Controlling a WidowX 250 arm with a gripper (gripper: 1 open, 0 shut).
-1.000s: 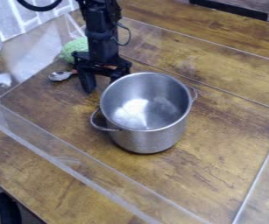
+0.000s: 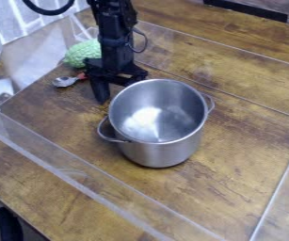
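My black gripper (image 2: pixel 109 77) hangs from the top of the view, low over the wooden table just behind and left of a large steel pot (image 2: pixel 159 118) with two handles. A spoon (image 2: pixel 66 81) with a silver head lies at the gripper's left, partly hidden by it. Behind that is a pale green crumpled object (image 2: pixel 81 55). The fingers are dark and overlap, so I cannot tell whether they are open or shut or hold anything.
Clear plastic edging (image 2: pixel 72 174) runs along the left and front of the table (image 2: pixel 234 104). A crumpled light sheet (image 2: pixel 8 42) is at the upper left. The table's right side and front are bare.
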